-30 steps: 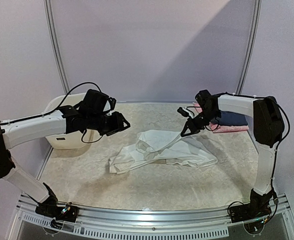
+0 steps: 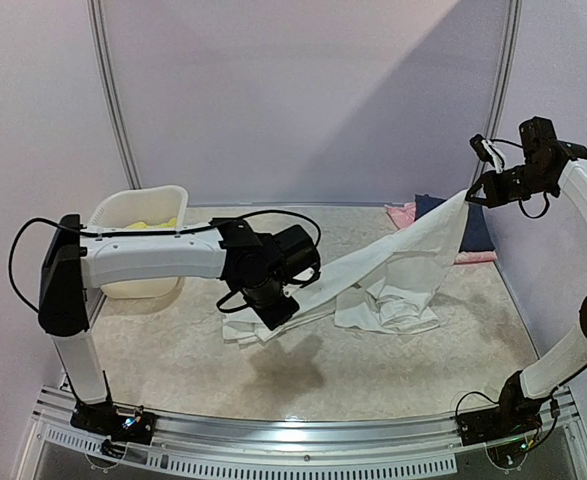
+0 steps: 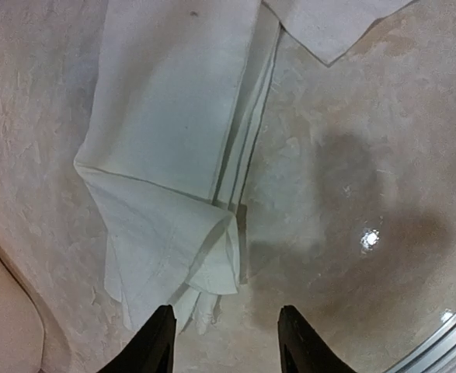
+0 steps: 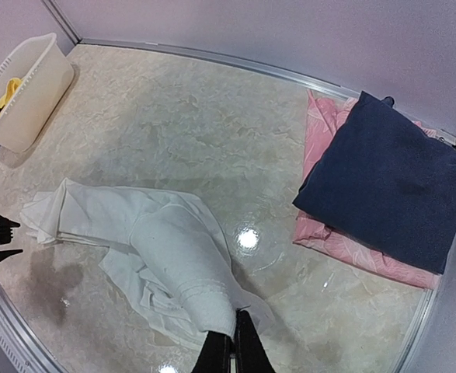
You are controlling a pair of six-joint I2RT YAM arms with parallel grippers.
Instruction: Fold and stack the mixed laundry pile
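Note:
A white cloth (image 2: 393,260) lies crumpled on the table, one end lifted high at the right by my right gripper (image 2: 473,192), which is shut on it; in the right wrist view the cloth rises to the fingertips (image 4: 233,334). My left gripper hangs open just above the cloth's near left end (image 3: 165,241), which has a turned-over fold and loose layers, with nothing between its fingers.
A folded navy cloth (image 4: 383,186) rests on a pink one (image 4: 321,233) at the back right. A white basket (image 4: 37,93) with a yellow item (image 4: 6,101) stands at the left. The front of the table is clear.
My right gripper has risen to the right, pulling the cloth up and stretching it. My left arm has moved right and down toward the cloth's left end.

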